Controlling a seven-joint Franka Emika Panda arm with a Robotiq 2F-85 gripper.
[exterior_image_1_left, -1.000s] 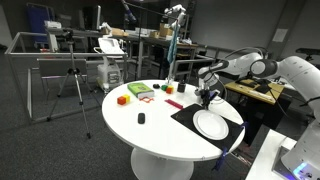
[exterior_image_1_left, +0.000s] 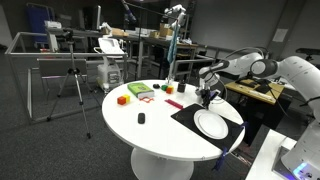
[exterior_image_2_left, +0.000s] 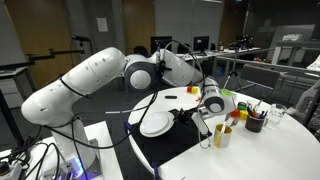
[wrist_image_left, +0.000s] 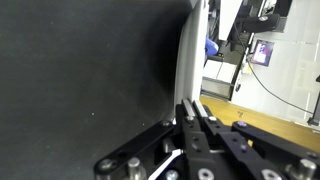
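Observation:
My gripper (exterior_image_1_left: 208, 97) is low over the table's far right part, close to the back edge of a black mat (exterior_image_1_left: 188, 118). A white plate (exterior_image_1_left: 211, 124) rests on that mat, in front of the gripper; exterior view 2 shows the plate (exterior_image_2_left: 156, 124) beside it too. In the wrist view the black fingertips of the gripper stand close together, shut, against a narrow white strip (wrist_image_left: 190, 55). A broad dark surface fills the left of that view. What lies between the fingers is not clear.
A yellow cup (exterior_image_2_left: 223, 135) with utensils and a dark holder (exterior_image_2_left: 253, 121) stand near the gripper. A red item (exterior_image_1_left: 173, 103), a green box (exterior_image_1_left: 146, 89) and a black object (exterior_image_1_left: 141, 118) lie farther left. The table's front left is clear.

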